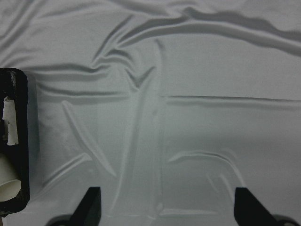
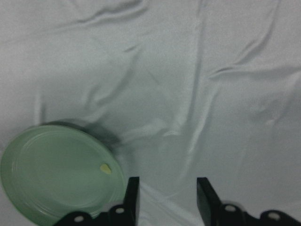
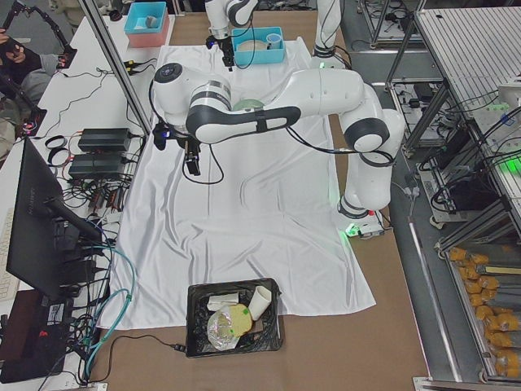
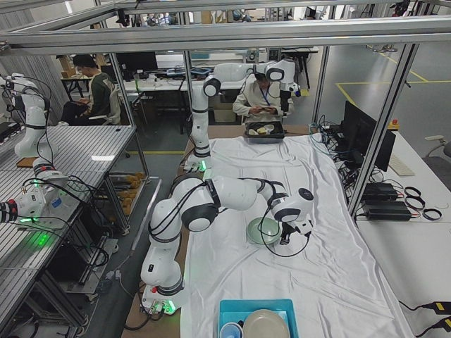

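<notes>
A green plate (image 4: 258, 232) lies on the white cloth, with a small yellow piece (image 2: 105, 168) on it in the right wrist view. My right gripper stands open beside and above the plate, nothing between its fingers. My left gripper is open over bare cloth. A black lined bin (image 3: 192, 318) holds a white roll (image 3: 260, 301), white pieces, a crumpled clear wrapper (image 3: 221, 330) and a yellow item (image 3: 240, 320).
A blue tray (image 4: 227, 307) with a beige plate (image 4: 265, 327) and a blue cup (image 4: 230, 332) sits at the other end. Monitors and cables line one side. The cloth's middle is clear.
</notes>
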